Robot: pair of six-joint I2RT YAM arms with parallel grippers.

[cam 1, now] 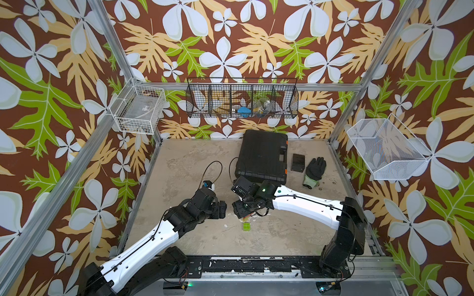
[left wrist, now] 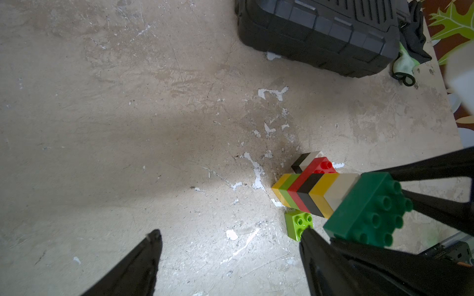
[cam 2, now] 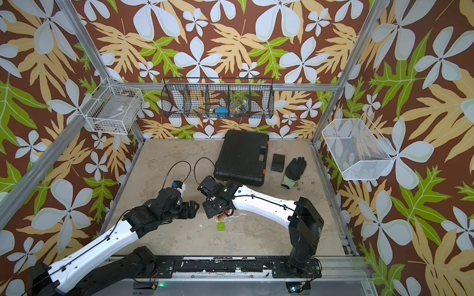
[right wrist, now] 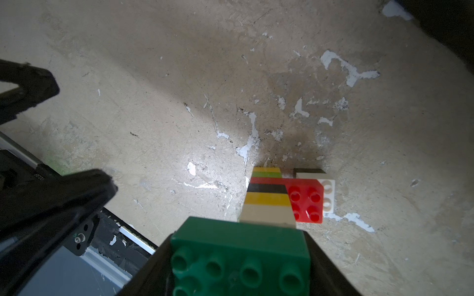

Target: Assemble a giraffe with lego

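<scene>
A tower of stacked bricks [left wrist: 316, 190] rises from the table, with yellow, lime, red, black and beige layers; a red brick [right wrist: 308, 199] juts from its side. At its top is a dark green brick [left wrist: 370, 209]. My right gripper has its fingers along both sides of this green brick, seemingly touching it; how firmly they press does not show. A loose lime brick [left wrist: 298, 224] lies near the tower's foot. To the left, my left gripper is open with nothing between its fingers, apart from the tower.
Behind the arms lies a black case [cam 1: 261, 155], with a small dark box [cam 1: 298, 162] and a glove [cam 1: 314, 172] to its right. A white brick [right wrist: 327, 194] sits low beside the red one. The left part of the table is clear.
</scene>
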